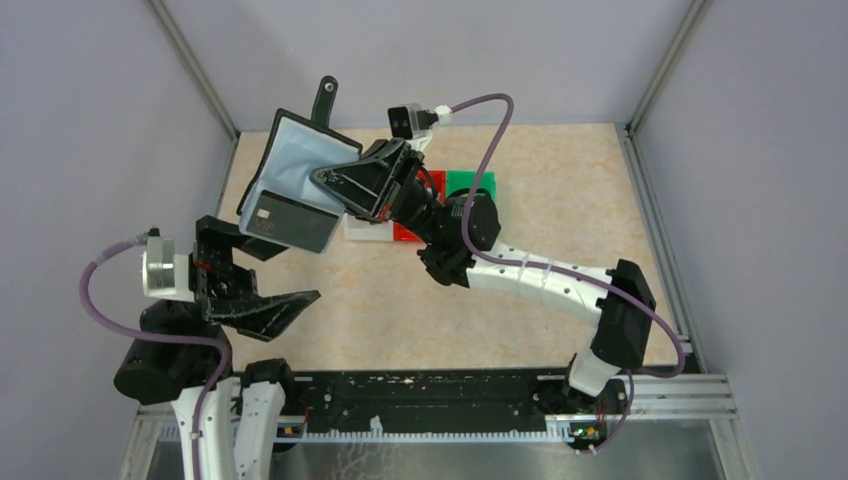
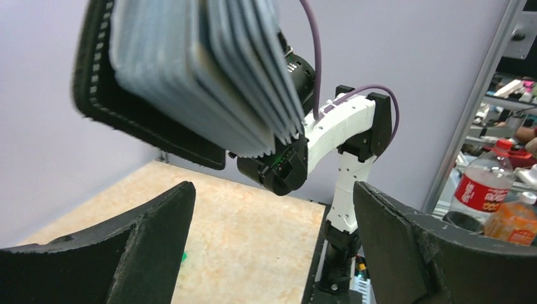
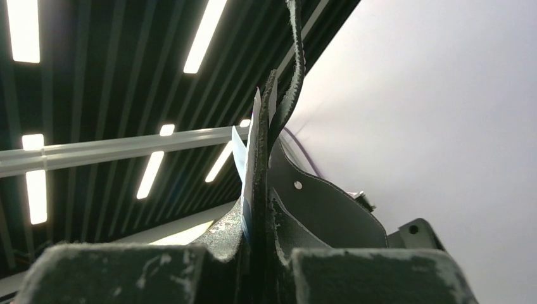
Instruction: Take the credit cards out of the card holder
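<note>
The black card holder (image 1: 297,163) is raised, opened out with clear sleeves and a dark card (image 1: 292,222) marked VIP at its lower edge. My right gripper (image 1: 332,178) is shut on it; the right wrist view shows it edge-on, strap (image 3: 294,82) upward. My left gripper (image 1: 292,268) stands open below and left of the holder, nothing between its fingers. In the left wrist view the stacked sleeves (image 2: 202,76) hang just above and beyond the open fingers.
Red (image 1: 408,230) and green (image 1: 472,180) trays, with a white one (image 1: 368,230), sit at the back of the table (image 1: 440,330), partly hidden by the right arm. The front of the table is clear.
</note>
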